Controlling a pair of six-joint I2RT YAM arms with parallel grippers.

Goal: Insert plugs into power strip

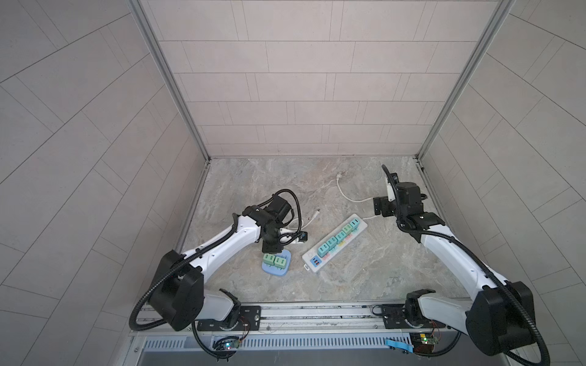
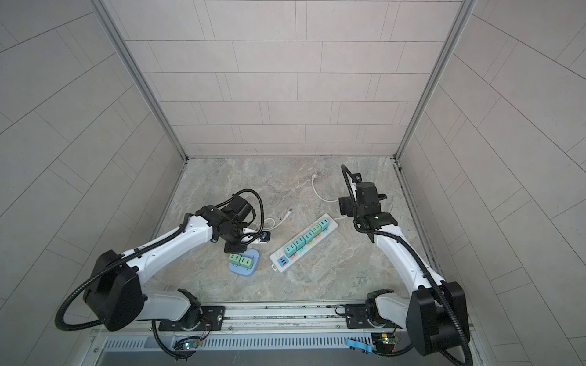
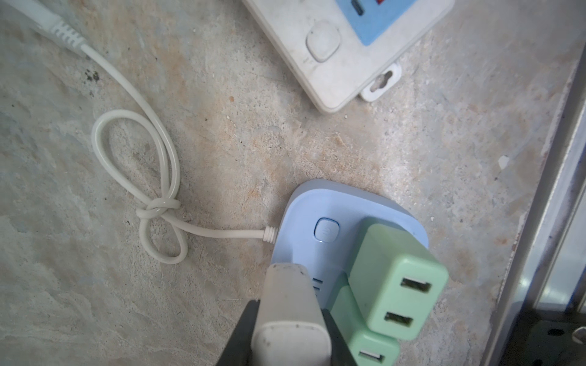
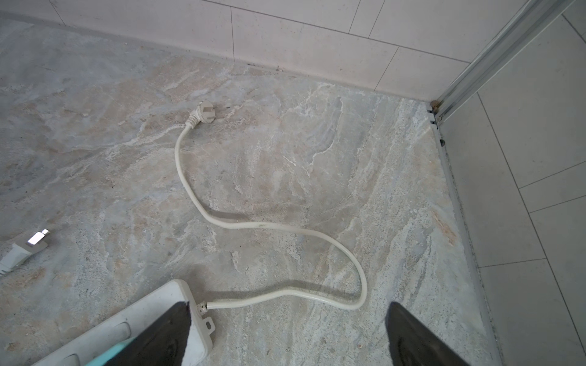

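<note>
My left gripper is shut on a white, block-shaped plug [image 3: 287, 299] over the small blue power strip [image 3: 317, 198]. Whether that plug is seated or only above the strip I cannot tell, as its lower end is hidden. Beside it, two green plugs [image 3: 390, 274] sit on the blue strip. A long white power strip [image 1: 362, 225] lies diagonally at mid-table with several teal-green plugs [image 1: 331, 242] along it. My right gripper stands open beyond that strip's far end, nothing between its fingers.
The blue strip's knotted white cord [image 3: 168, 155] lies on the table toward a white connector [image 4: 27, 247]. The long strip's cable [image 4: 268, 225] curves to a plug [image 4: 202, 112] near the back wall. The table's far right is clear.
</note>
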